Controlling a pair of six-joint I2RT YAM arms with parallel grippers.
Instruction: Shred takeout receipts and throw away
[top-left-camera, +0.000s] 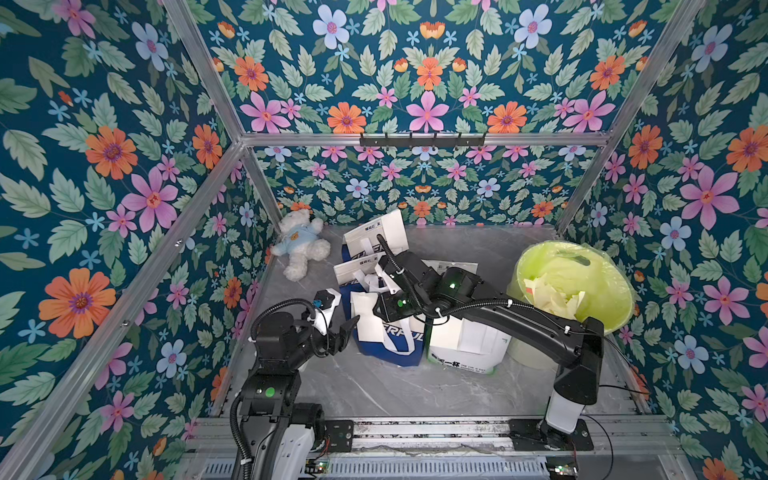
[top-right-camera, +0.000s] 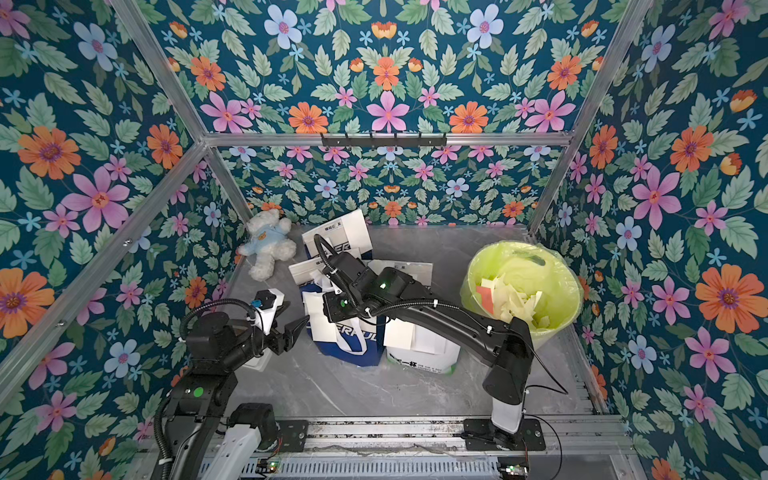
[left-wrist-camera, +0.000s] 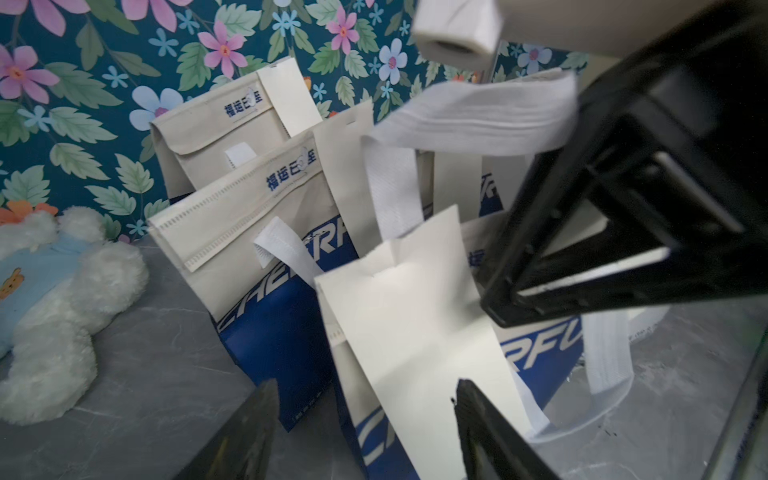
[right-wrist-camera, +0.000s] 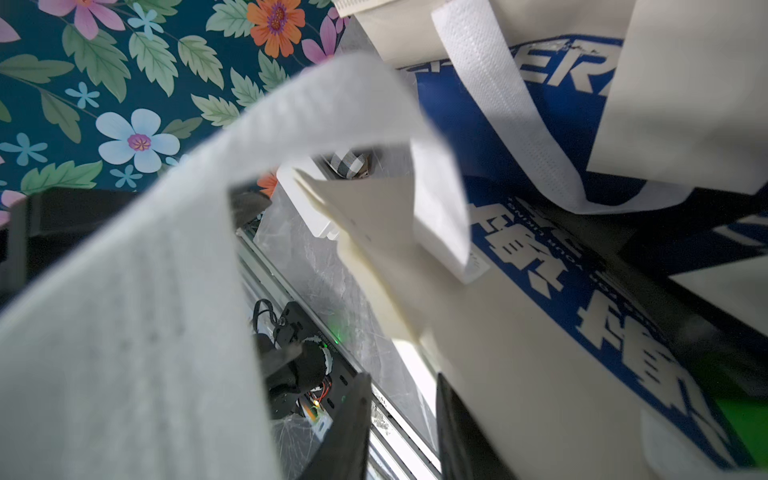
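A blank white receipt slip (left-wrist-camera: 408, 312) hangs on the front blue-and-cream takeout bag (top-left-camera: 396, 356). My left gripper is open to the left of that bag, its two fingers spread in front of the slip, with nothing seen held. Over the same bag, my right gripper stands with a gap between its fingers; the right finger (right-wrist-camera: 456, 436) overlaps the bag's paper edge, and contact is unclear. A white strap (right-wrist-camera: 344, 104) loops across the right wrist view. The green bin (top-left-camera: 612, 276) at right holds torn paper.
More blue-and-cream bags (left-wrist-camera: 264, 232) stand behind. A white bag (top-left-camera: 468, 360) with slips on it is to the right of the front bag. A teddy (top-left-camera: 300, 248) sits at back left. The front strip of the grey table (top-left-camera: 384, 392) is clear.
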